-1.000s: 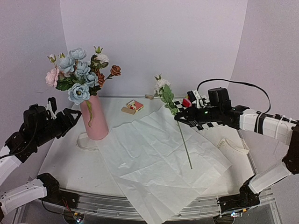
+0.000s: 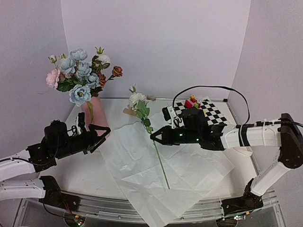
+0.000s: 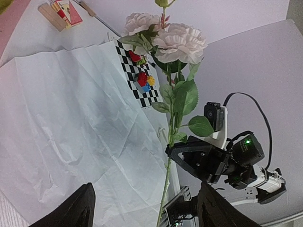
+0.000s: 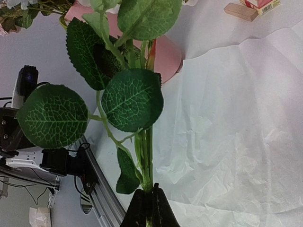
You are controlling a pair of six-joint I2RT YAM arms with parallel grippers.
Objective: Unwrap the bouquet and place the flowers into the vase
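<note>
A white rose stem with green leaves hangs over the paper, its blooms up and its bare stem slanting down. My right gripper is shut on that stem, just below the leaves. At the left stands the pink vase, filled with blue, pink, white and brown flowers. My left gripper is open in front of the vase, covering part of its lower body. Nothing lies between its fingers, and the held stem is well beyond them in the left wrist view.
Crumpled white paper covers the middle of the table. A wooden block and a small red box lie behind it. At the back right, a checkered board carries colourful toy blocks.
My right gripper has carried the white rose stem leftward and slightly toward the front. My left gripper has moved right and lower, now overlapping the vase's base in the top view.
</note>
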